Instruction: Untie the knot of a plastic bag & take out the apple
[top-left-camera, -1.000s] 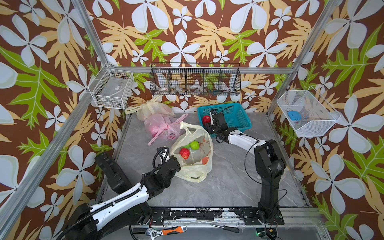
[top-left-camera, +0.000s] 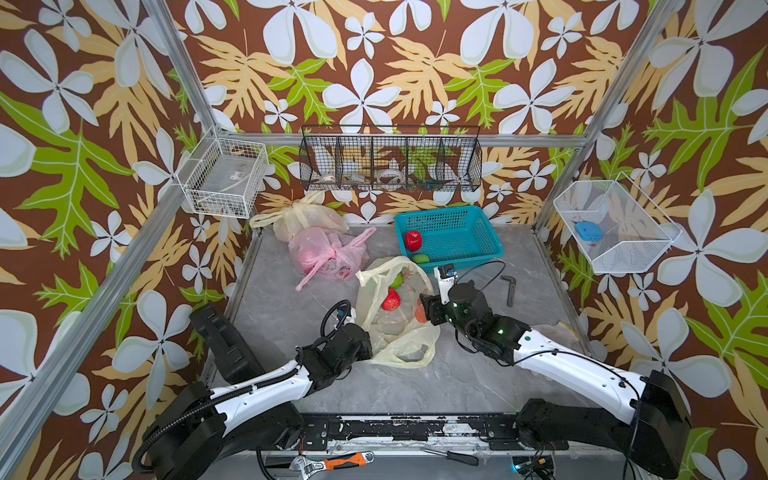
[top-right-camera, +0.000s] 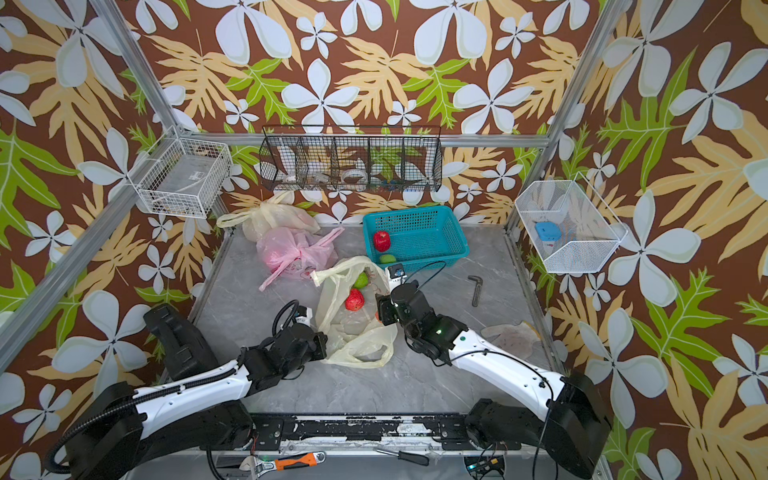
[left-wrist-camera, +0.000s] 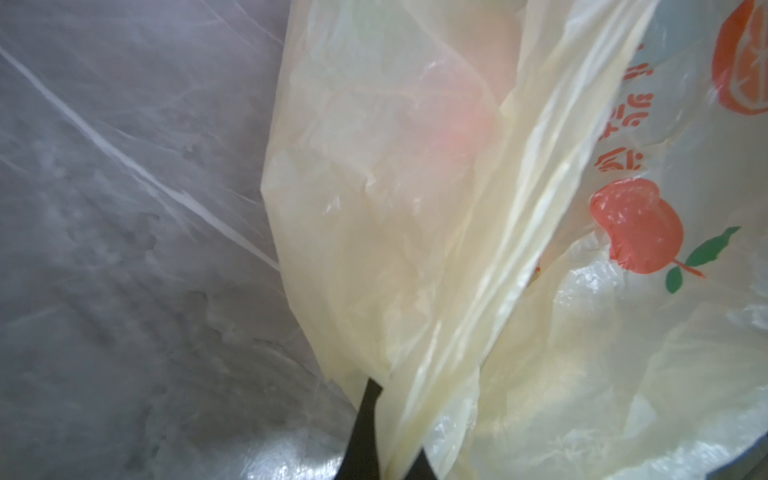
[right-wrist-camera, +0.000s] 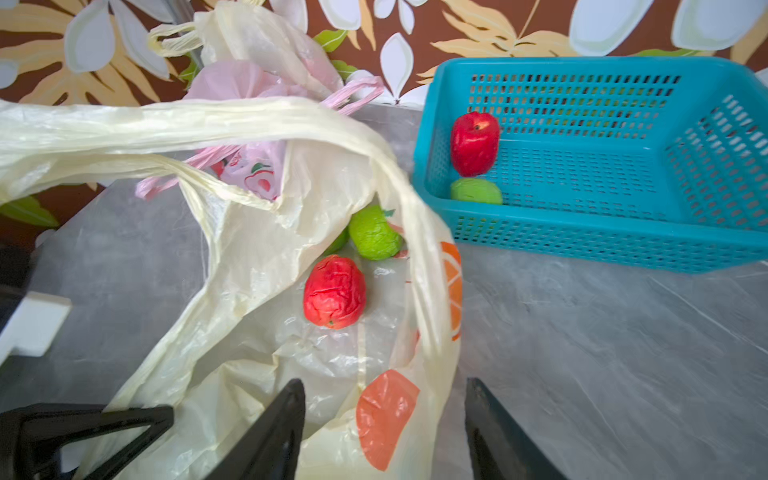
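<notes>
The cream plastic bag (top-left-camera: 372, 320) lies opened out mid-table, mouth up. A red apple (right-wrist-camera: 334, 292) and green fruit (right-wrist-camera: 374, 233) rest inside it. My left gripper is shut on the bag's gathered left edge; its dark fingers (left-wrist-camera: 366, 428) pinch the film. At the bag's right side, my right gripper stands open. Part of the bag's right wall with a printed orange patch shows between its fingertips in the right wrist view, but contact cannot be made out.
Behind the bag is a teal basket (top-left-camera: 483, 254) holding a red apple (right-wrist-camera: 475, 144) and a green fruit (right-wrist-camera: 477, 190). Pink (top-left-camera: 352, 253) and cream (top-left-camera: 308, 217) bags sit at back left. A hook-shaped black tool (top-left-camera: 510, 289) lies on the right; the table's front is clear.
My right gripper has moved from over the basket's near left edge forward to the bag's right side. The left gripper has shifted right, and the bag with its fruit has moved a little right.
</notes>
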